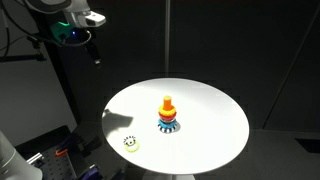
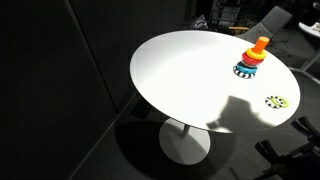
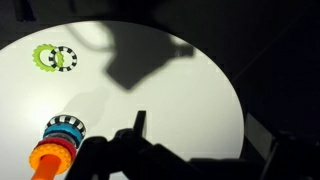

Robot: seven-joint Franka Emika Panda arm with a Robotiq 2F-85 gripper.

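A stacking-ring toy (image 1: 168, 115) stands upright on the round white table, with an orange post, yellow, red and blue rings, and a black-and-white base. The wrist view shows this toy (image 3: 56, 146) at lower left. A loose green ring and black-and-white ring (image 3: 55, 58) lie together on the table; exterior view 2 has the same rings (image 2: 277, 102) near the edge. High above the table, apart from both, is my gripper. Its dark fingers are spread in the wrist view, and nothing shows between them.
The white table top (image 1: 205, 105) is mostly bare. A single pedestal (image 2: 185, 143) carries it. Dark curtains (image 1: 235, 45) hang behind it in exterior view 1. My arm's shadow falls across the table in the wrist view.
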